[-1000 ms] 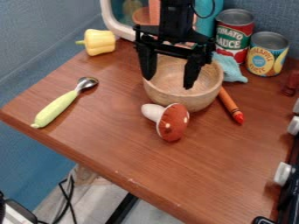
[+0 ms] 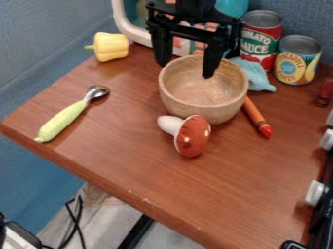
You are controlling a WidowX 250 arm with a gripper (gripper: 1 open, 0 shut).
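Observation:
My black gripper point(image 2: 190, 51) hangs above the back part of a wooden bowl point(image 2: 198, 98), its two fingers apart with nothing visible between them. In front of the bowl a red-capped mushroom point(image 2: 192, 137) with a white stem lies on its side. An orange crayon point(image 2: 258, 117) lies right of the bowl.
Behind are a red can point(image 2: 258, 44), a yellow-labelled can point(image 2: 297, 63), a light blue cloth point(image 2: 256, 79) and a yellow pepper-like object point(image 2: 107, 45). An ice-cream scoop point(image 2: 62, 120) lies left. The wooden table point(image 2: 156, 185) is clear at front. Black equipment lines the right edge.
My gripper has risen up and back out of the bowl's opening, leaving the bowl's inside in view. The objects on the table look unmoved.

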